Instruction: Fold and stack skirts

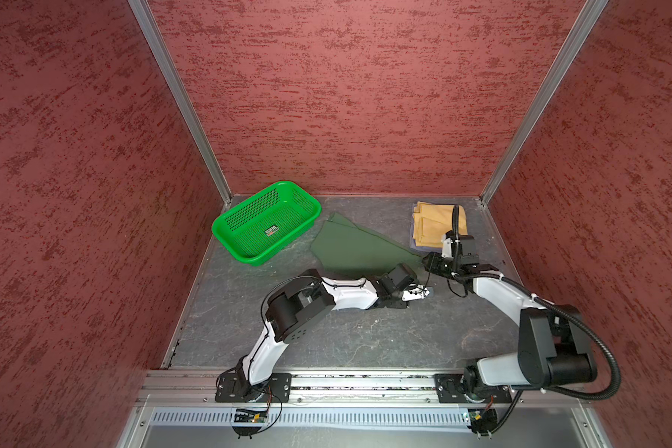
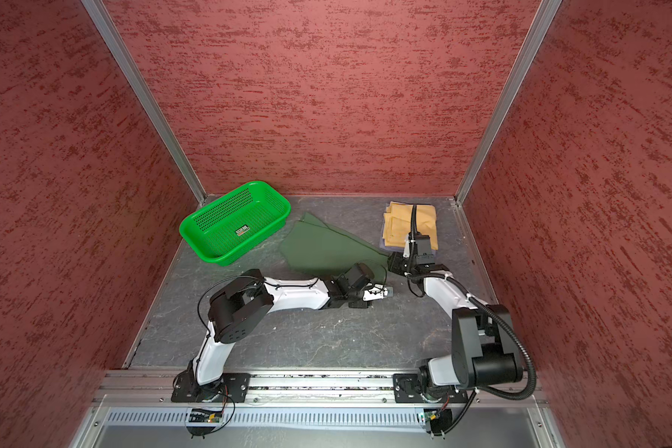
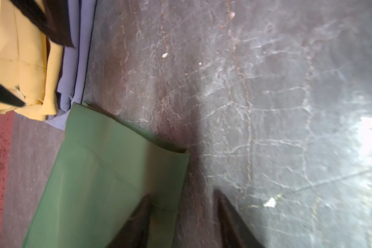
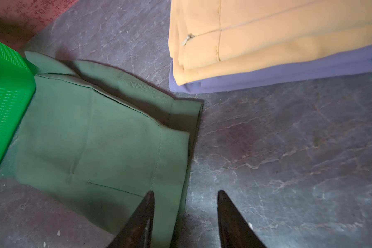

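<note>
A green skirt (image 1: 362,245) lies spread on the table right of the basket, doubled over, its layers a little offset along the far edge. In the left wrist view its open-ended edge (image 3: 124,136) points up and right. My left gripper hangs over the skirt's near right part, its blurred fingers apart and empty, one over green cloth and one over bare table. Beyond the skirt's right edge, my right gripper stands open with nothing between its fingers. Folded skirts, yellow (image 4: 277,37) on purple (image 4: 243,82), form a stack at the back right.
A green plastic basket (image 1: 266,224) stands at the back left, looking empty, close to the skirt's left end. The table front (image 1: 366,339) is bare. Red walls enclose the back and sides. My two grippers are near each other.
</note>
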